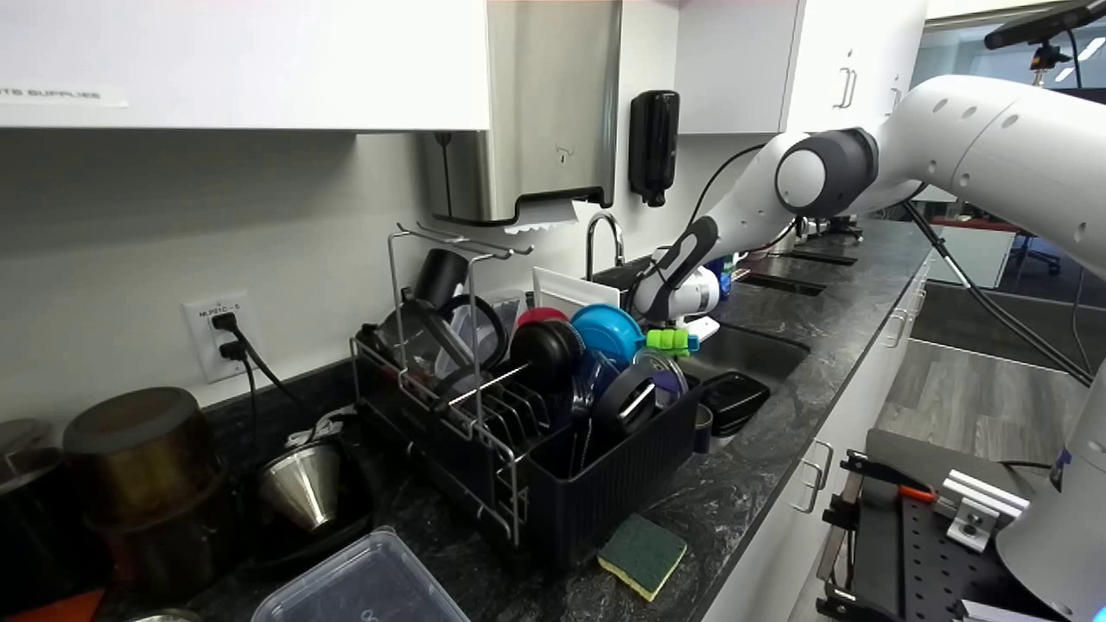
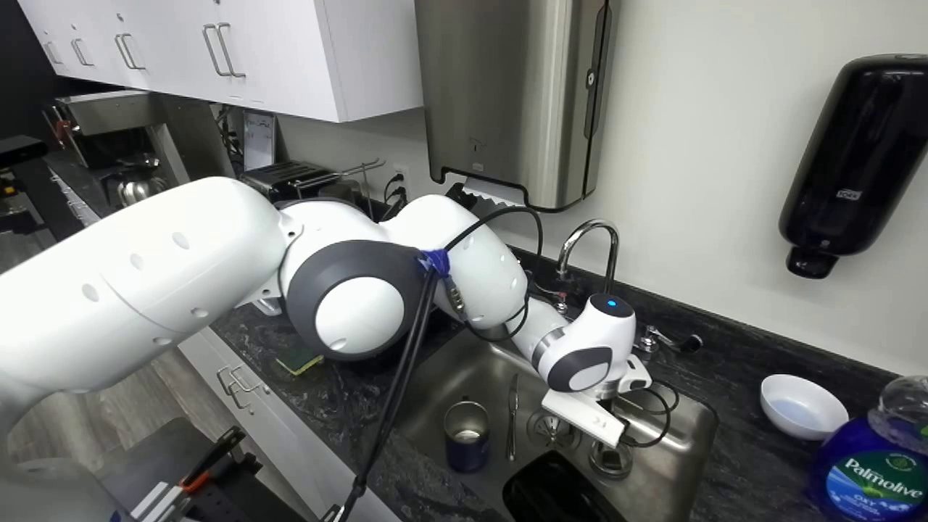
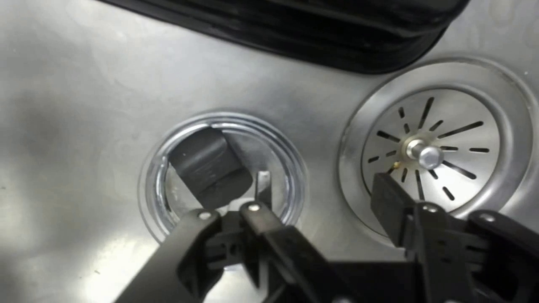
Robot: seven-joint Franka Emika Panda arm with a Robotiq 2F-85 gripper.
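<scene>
A round clear lid (image 3: 276,146) with a dark grey flap (image 3: 207,164) lies flat on the sink floor in the wrist view. Over it and to its right, my gripper stands part open, its two fingers apart. The left finger (image 3: 263,189) overlaps the lid's lower right part in this view, while the right finger (image 3: 393,209) is beyond the rim, over the drain's edge. Whether either touches the lid cannot be told. Nothing is held between them. In exterior view 2 the lid (image 2: 610,460) shows just below the white hand, and the fingertips are hidden.
Beside the lid is the drain strainer (image 3: 432,146). A black container (image 2: 557,491), a mug (image 2: 467,435) and a knife (image 2: 512,417) share the sink. The faucet (image 2: 611,252) rises behind the arm; a full dish rack (image 1: 612,466) stands alongside the sink.
</scene>
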